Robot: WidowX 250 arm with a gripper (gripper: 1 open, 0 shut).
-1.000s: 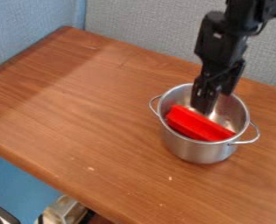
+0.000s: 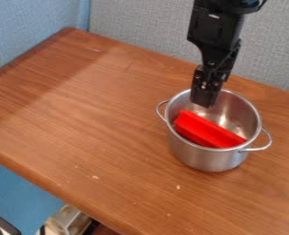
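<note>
A steel pot [image 2: 208,158] with two side handles stands on the right part of the wooden table. A red elongated object [image 2: 205,129] lies inside it. My black gripper [image 2: 208,95] hangs above the back-left rim of the pot, over the red object, its fingers pointing down. The fingers stand open, with nothing seen between them.
The left and front of the tabletop are clear. A grey padded wall stands behind the table. At the lower left, metal fixtures lie beside the table's edge over a blue surface.
My gripper has risen and shifted slightly left over the pot. The pot and red object look unmoved.
</note>
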